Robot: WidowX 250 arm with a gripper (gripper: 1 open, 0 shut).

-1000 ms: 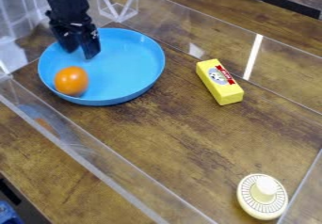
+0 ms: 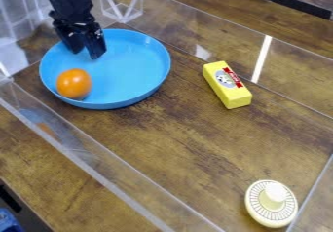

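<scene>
A blue bowl [image 2: 124, 75] sits at the upper left, an orange ball [image 2: 73, 83] resting in its lower left part. My black gripper [image 2: 84, 43] reaches in from the top left over the bowl's back left rim. Its fingers are dark and small in the view; their exact spacing is hard to make out.
A yellow box [image 2: 227, 85] lies right of the bowl. A round cream object [image 2: 271, 205] stands at the bottom right. The middle of the wooden table [image 2: 169, 158] is clear. Clear strips run along the left and bottom.
The gripper is in almost the same place, at most very slightly shifted. The ball, bowl and box have not moved.
</scene>
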